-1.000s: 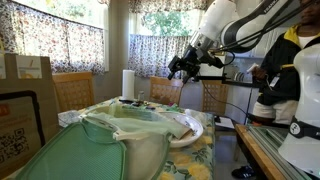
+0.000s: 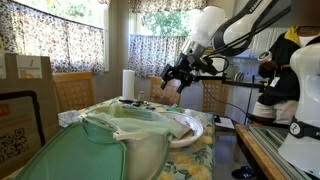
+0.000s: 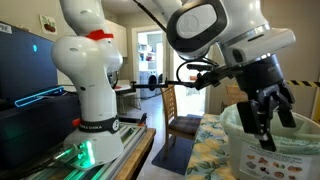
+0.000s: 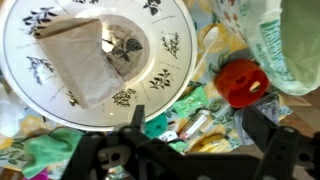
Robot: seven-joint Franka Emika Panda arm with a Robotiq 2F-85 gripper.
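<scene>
In the wrist view my gripper has its two dark fingers well apart, with nothing held between them. It hangs above the table in exterior view 1, beyond the white bin. Below it, a white plate with a dark leaf pattern carries a folded brown napkin. Past the plate's rim lie a red round item, a green cloth and several small coloured things. Exterior view 2 shows the gripper from close by, in front of the bin.
A white bin with a pale green liner stands on the patterned tablecloth. A green lid-like panel and a cardboard box fill the near left. A paper towel roll is at the back.
In exterior view 1 my gripper has come down slightly and shifted a little to the left. The bin, the box and the table setting look unchanged.
</scene>
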